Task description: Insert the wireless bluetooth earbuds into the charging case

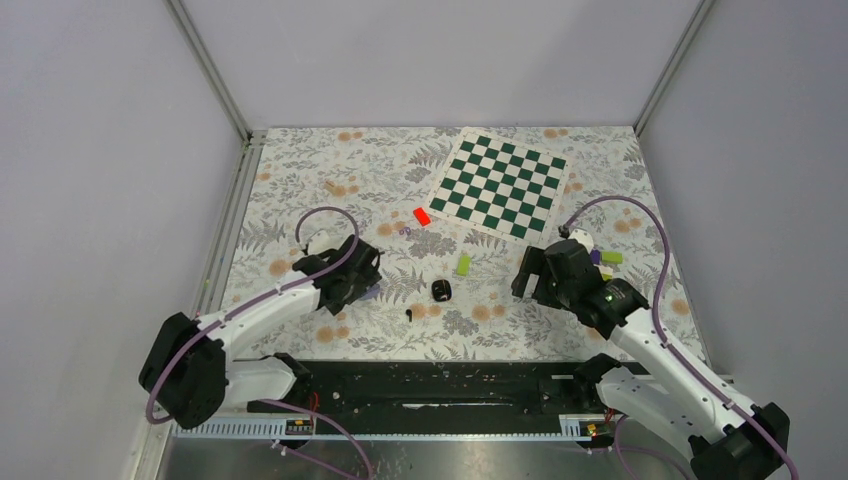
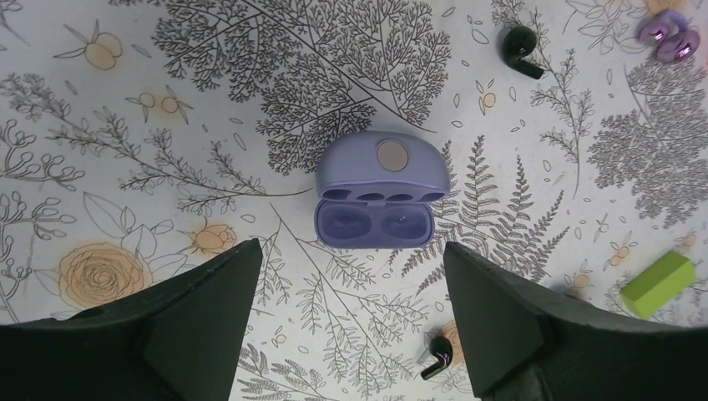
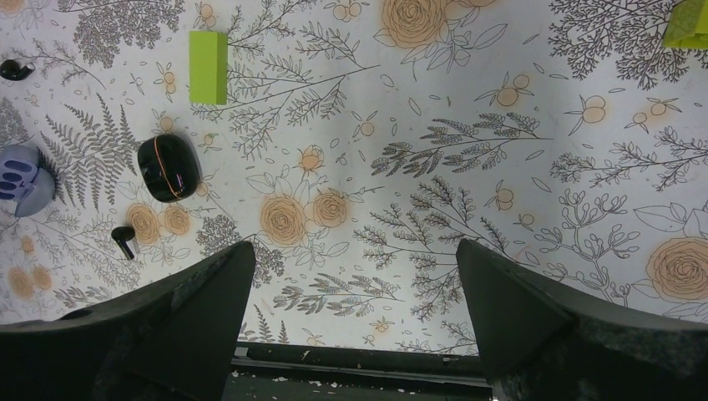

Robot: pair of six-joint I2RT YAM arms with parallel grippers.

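The purple charging case (image 2: 376, 163) lies with its lid up between and just beyond my left gripper's fingertips (image 2: 354, 259), which stand apart with nothing between them. One black earbud (image 2: 520, 46) lies above and right of it in the left wrist view, another (image 2: 437, 357) below right; both also show at the left of the right wrist view. A closed black case (image 3: 169, 167) lies near the middle of the table (image 1: 480, 340). My right gripper is open and empty over bare patterned surface. In the top view, my left gripper mostly hides the purple case.
A green block (image 1: 463, 264), a red block (image 1: 421, 216) and small purple earbuds (image 2: 668, 38) lie nearby. A checkerboard (image 1: 498, 184) lies at the back. More green pieces (image 1: 611, 257) sit behind the right arm.
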